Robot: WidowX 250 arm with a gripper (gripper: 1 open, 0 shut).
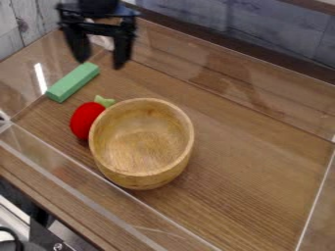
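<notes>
My gripper, dark grey and blurred by motion, hangs open in the upper left, above and just behind a green block. A red object with a green top, like a strawberry or tomato, lies below the block, beside a large tan wooden bowl. The bowl is empty.
The brown wooden table is clear across the right and front. A dark edge runs along the lower left, and a small pale object, partly hidden by the gripper, is at the upper left.
</notes>
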